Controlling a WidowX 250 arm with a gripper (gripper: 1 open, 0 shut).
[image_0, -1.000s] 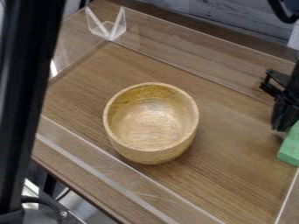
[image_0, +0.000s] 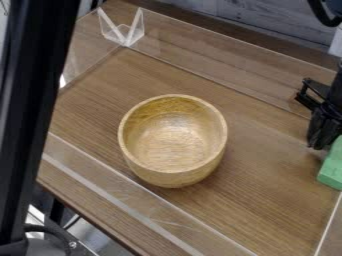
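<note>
My black gripper (image_0: 318, 128) is at the right edge of the view, partly cut off, with its fingertips pointing down beside a green object (image_0: 330, 171). I cannot see clearly whether anything is between the fingers. The green object lies at the right edge, partly out of frame. A wooden bowl (image_0: 173, 150) stands upright at the centre of the view on the wooden table (image_0: 201, 215).
A clear plastic piece (image_0: 122, 32) stands at the back left. A dark vertical post (image_0: 30, 90) fills the left side. The table between the bowl and the gripper is clear, as is much of the back.
My gripper has shifted slightly upward over the last second, showing a little more of the green object's top. The bowl has not moved.
</note>
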